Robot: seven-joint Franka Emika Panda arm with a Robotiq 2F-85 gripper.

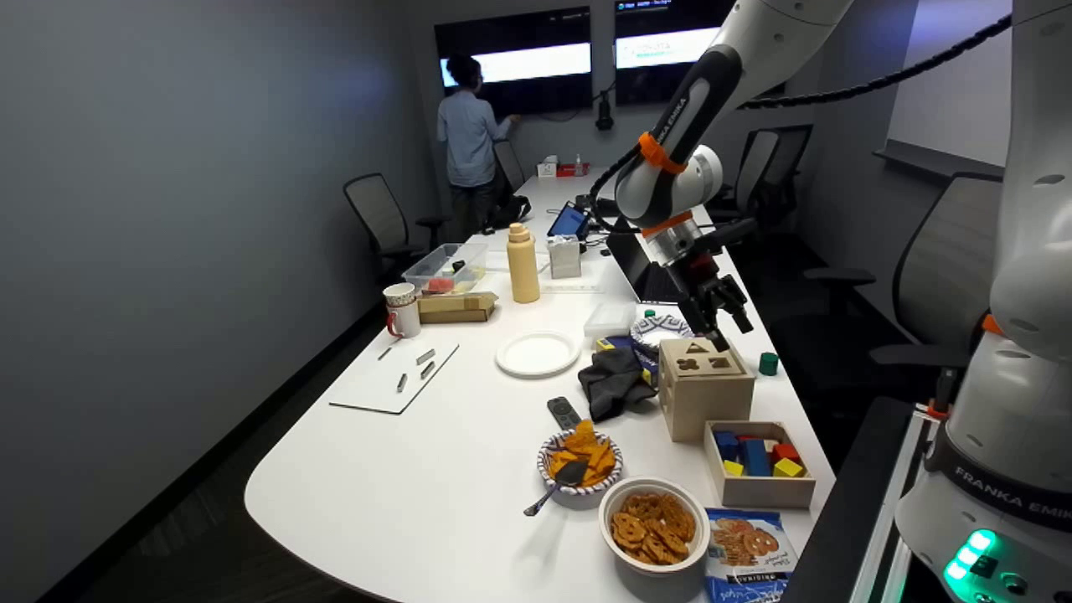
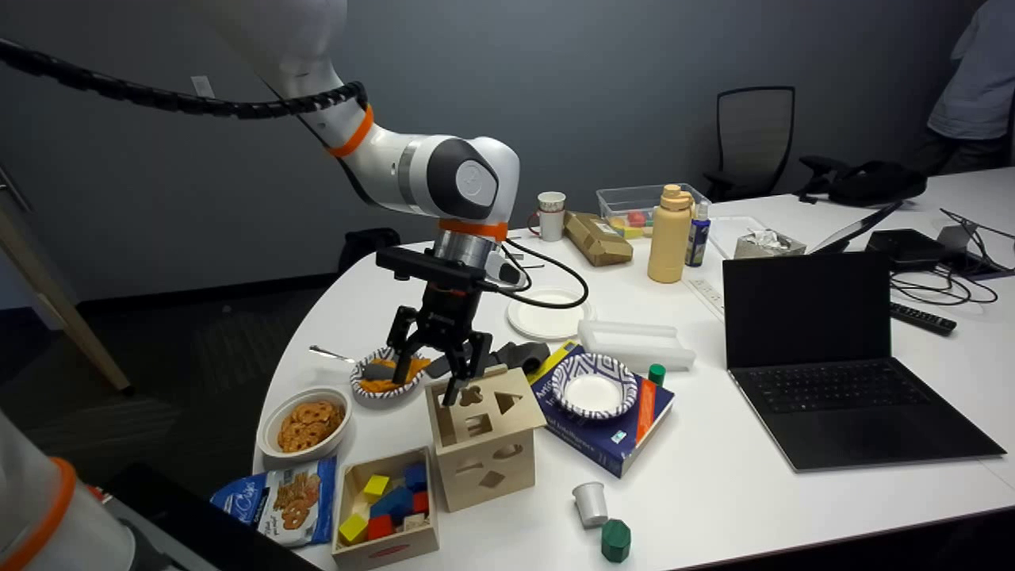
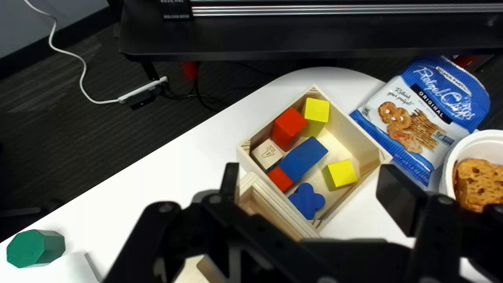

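Note:
Above the wooden shape-sorter box (image 2: pixel 490 471) hangs my gripper (image 2: pixel 425 381), tilted and open, with nothing between its fingers. In the wrist view its two dark fingertips (image 3: pixel 230 178) stand wide apart. Against the sorter sits a shallow wooden tray (image 3: pixel 360 141), holding several blocks: a blue bar (image 3: pixel 302 159), a red block (image 3: pixel 288 128), a yellow cube (image 3: pixel 339 174), a blue flower shape (image 3: pixel 307 200) and a plain wood block (image 3: pixel 267 155) among them. A green block (image 2: pixel 615 539) lies on the table by a small grey cup (image 2: pixel 591 503).
The pretzel bag (image 1: pixel 749 556), pretzel bowl (image 1: pixel 653 528) and chip bowl (image 1: pixel 580 462) with a spoon crowd the near side. A blue book (image 2: pixel 609 442) bearing a patterned bowl (image 2: pixel 595 390) and an open laptop (image 2: pixel 837 381) lie beyond the sorter. The table's near left (image 1: pixel 402 502) is clear.

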